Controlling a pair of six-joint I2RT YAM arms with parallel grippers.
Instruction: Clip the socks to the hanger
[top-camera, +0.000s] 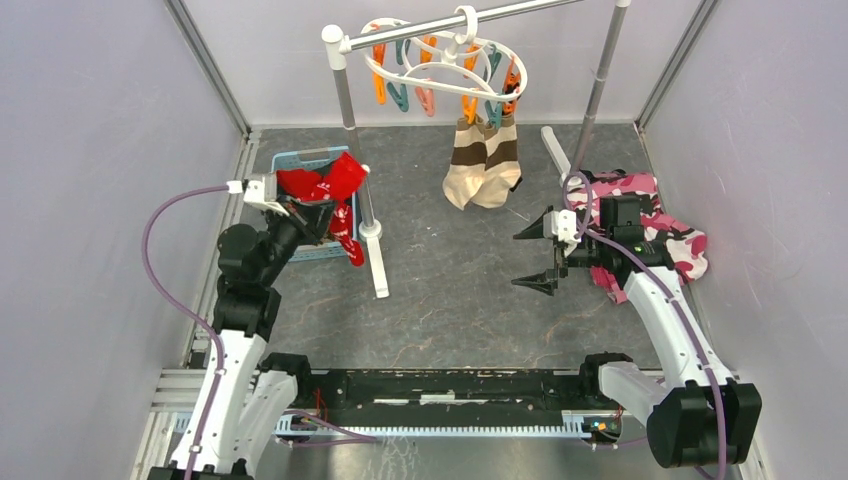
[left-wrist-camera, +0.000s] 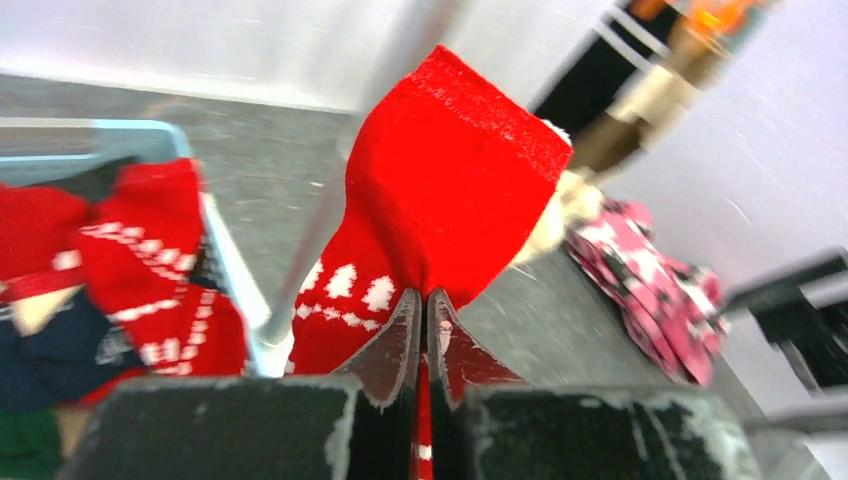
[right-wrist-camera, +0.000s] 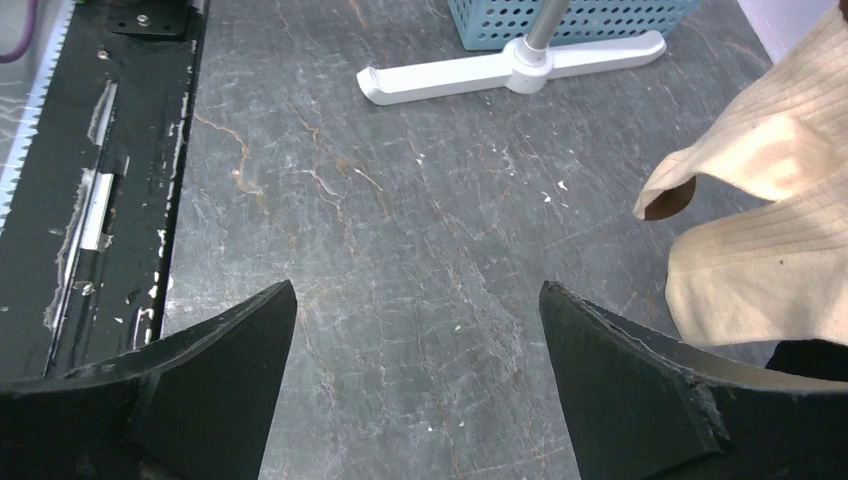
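A red sock with white tree patterns (left-wrist-camera: 430, 190) is pinched in my left gripper, which is shut on it near the middle. In the top view that gripper (top-camera: 328, 212) is raised over the basket's right side, and the sock's toe hangs down past the rim. My right gripper (top-camera: 530, 252) stands open over the floor, with nothing between its fingers. The white round hanger (top-camera: 445, 65) hangs from the rail, with orange, teal and pink clips around it. Brown-and-cream striped socks (top-camera: 483, 165) hang from clips on its right side.
The light blue basket (top-camera: 305, 253) at the left holds more red, navy and green socks. A metal stand post (top-camera: 355, 150) rises right beside it. Pink patterned cloth (top-camera: 690, 245) lies at the right, behind my right arm. The middle floor is clear.
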